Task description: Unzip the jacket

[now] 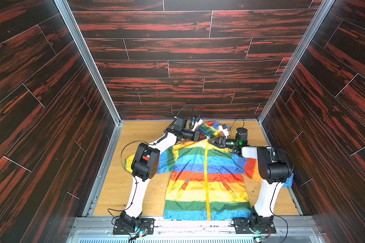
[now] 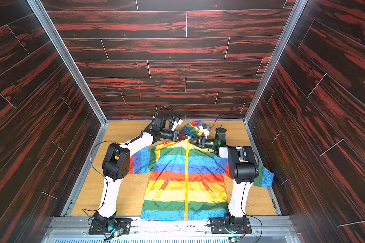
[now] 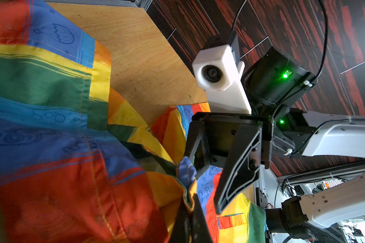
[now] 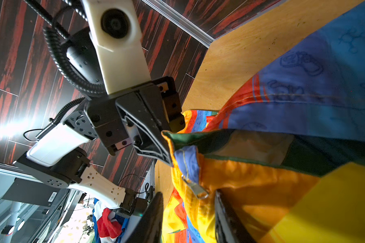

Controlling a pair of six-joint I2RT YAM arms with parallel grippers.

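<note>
The rainbow-striped jacket (image 1: 206,174) lies front up, its yellow zipper strip (image 1: 207,178) running down the middle. At the neck my left gripper is shut on the thin edge of the collar (image 3: 172,188), lifting it to a peak. A metal zipper pull (image 4: 196,188) hangs just below a small blue tab (image 4: 187,162) at the strip's top. My right gripper is part open, its fingers (image 4: 227,218) to either side of the strip near the pull. Whether either finger touches the pull, I cannot tell.
The jacket's hood (image 1: 210,127) lies behind the grippers, and its sleeves spread to both sides under the arms. Both grippers are close together at the neck. Bare wooden table (image 1: 146,198) shows left of the jacket.
</note>
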